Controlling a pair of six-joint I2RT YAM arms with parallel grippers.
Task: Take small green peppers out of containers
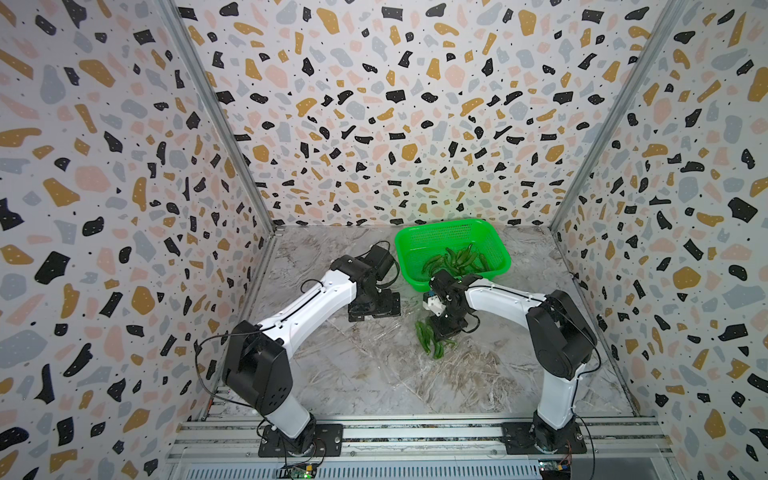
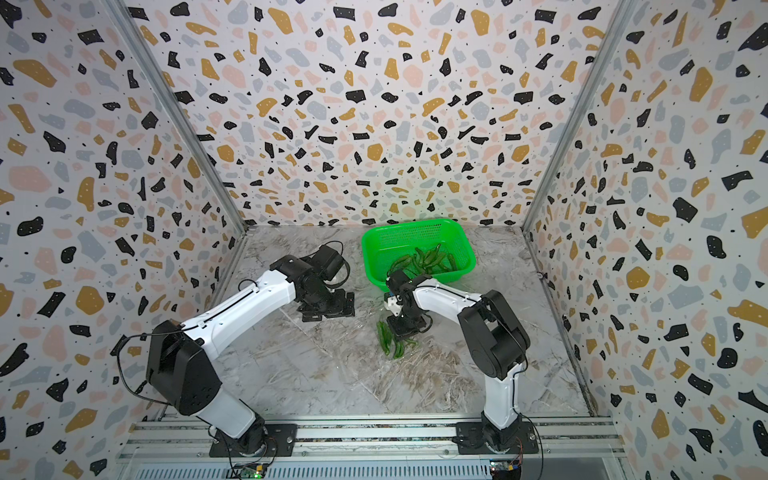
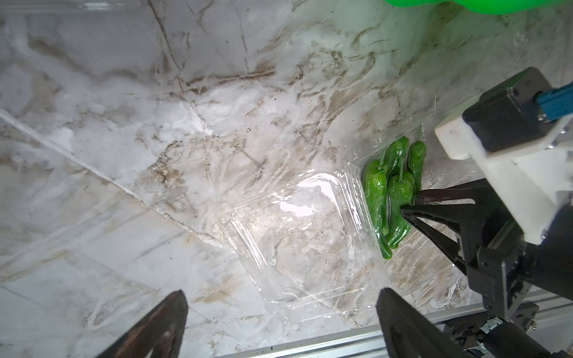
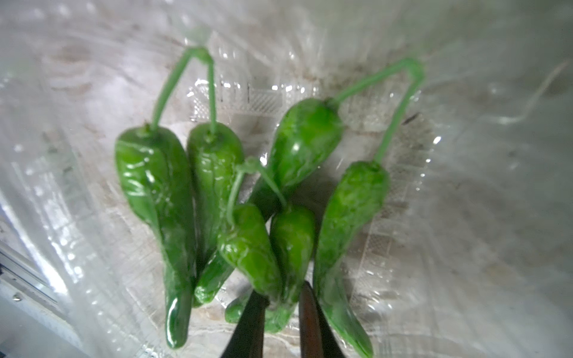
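Several small green peppers (image 4: 152, 179) with bent stems lie in a clear plastic container (image 4: 250, 102). My right gripper reaches down into it, fingertips slightly apart, with the narrow lower ends of a joined pair of small peppers (image 4: 250, 244) between them. Whether both fingers touch that pair cannot be told. In the left wrist view the peppers (image 3: 376, 194) sit beside the empty clear lid (image 3: 301, 238), which lies folded out flat. My left gripper hangs over the table, fingers wide apart, with nothing between them.
Behind the right gripper stands a green basket (image 1: 405, 260) holding several green peppers (image 1: 457, 260). Another clear plastic edge (image 3: 71, 4) shows at the left wrist view's upper left. The marble table (image 1: 336, 376) is bare at the front left.
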